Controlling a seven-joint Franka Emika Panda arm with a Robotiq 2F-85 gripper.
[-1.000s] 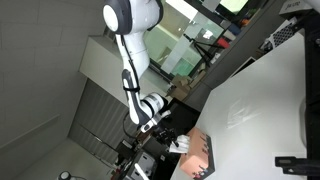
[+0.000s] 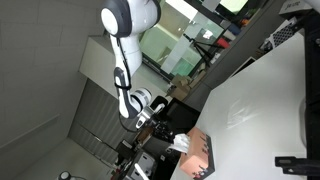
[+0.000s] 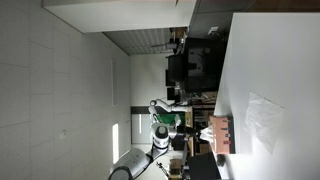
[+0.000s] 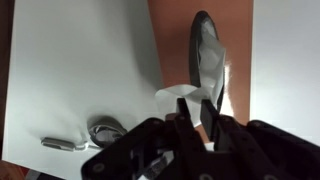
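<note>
In the wrist view, a brown tissue box [image 4: 238,52] has a dark oval opening with a white tissue [image 4: 210,62] sticking out. The gripper is over the box's near edge. Its two fingertips stand a small gap apart, so it is part open. The loose end of the tissue lies right by the tips; whether it touches them is unclear. Exterior view 1 shows the box [image 2: 198,153] at the table's edge, tissue standing out of it towards the arm, and the gripper [image 2: 163,132] beside it.
A metal spoon [image 4: 105,130] lies on the white surface left of the box in the wrist view. On the table in exterior view 2, a crumpled whitish sheet [image 3: 263,115] lies beside the box [image 3: 223,135]. Much of the white tabletop [image 2: 250,100] is bare.
In exterior view 1 the arm and gripper have drawn back a little from the box, to the left. The box has stayed put, with the tissue still sticking out.
</note>
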